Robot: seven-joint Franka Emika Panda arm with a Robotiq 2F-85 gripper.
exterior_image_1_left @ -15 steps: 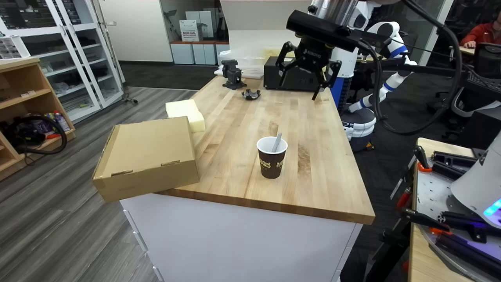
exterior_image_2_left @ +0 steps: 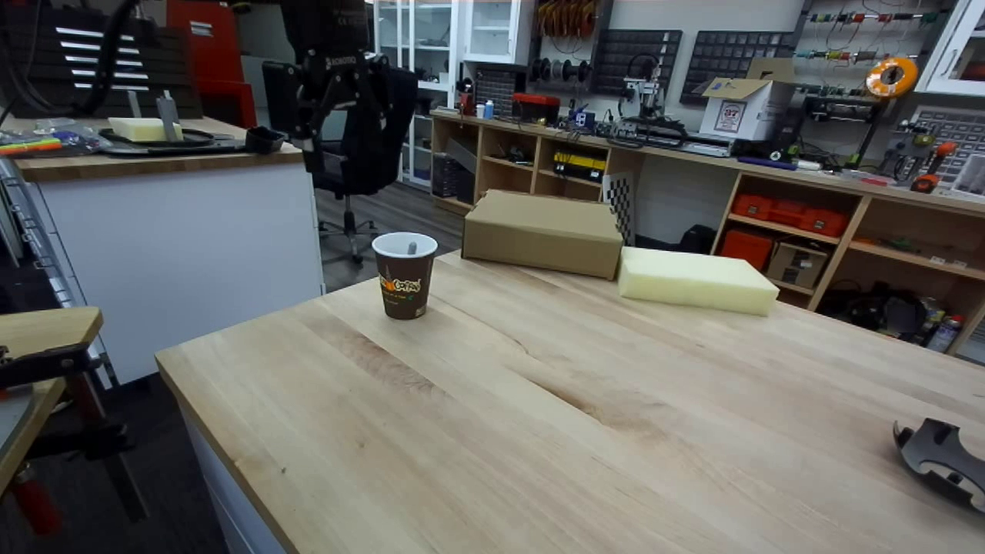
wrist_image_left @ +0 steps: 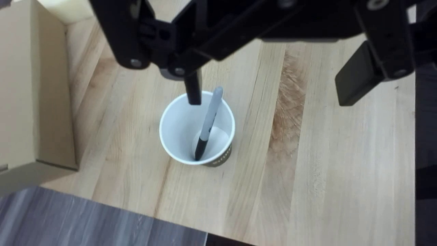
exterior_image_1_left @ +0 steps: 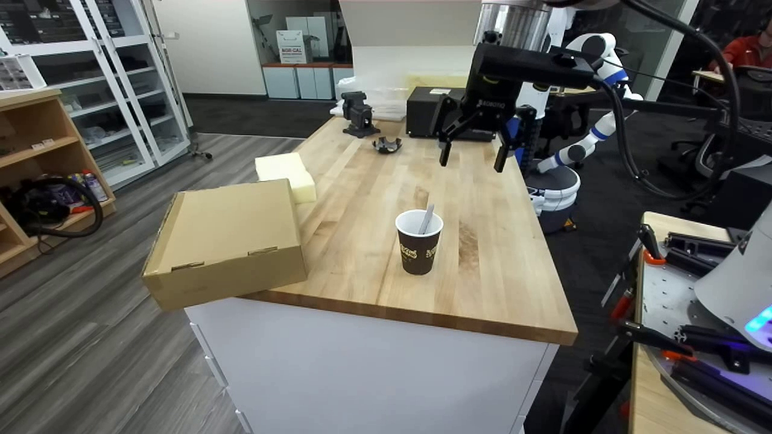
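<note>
A brown paper cup point(exterior_image_1_left: 418, 252) with a white inside stands upright on the wooden table. In it leans a grey marker point(wrist_image_left: 210, 114), its black end down in the cup and its grey end sticking out past the rim. Above the table and apart from the cup hangs my gripper point(exterior_image_1_left: 470, 159). Its fingers are spread wide with nothing between them. Seen from the wrist, one finger pad point(wrist_image_left: 193, 88) overlaps the cup's far rim in the picture, while the other pad point(wrist_image_left: 358, 76) is over bare wood to the right.
A cardboard box point(exterior_image_1_left: 231, 239) overhangs the table's left edge, with a pale yellow foam block point(exterior_image_1_left: 287, 173) behind it. Farther back are a black curved part point(exterior_image_1_left: 387, 145), a black device point(exterior_image_1_left: 358, 116) and a black case point(exterior_image_1_left: 427, 112). Bare wood surrounds the cup.
In exterior view 1 the gripper has straightened from a tilt to point more downward, and it sits slightly lower. Cup and marker have not moved.
</note>
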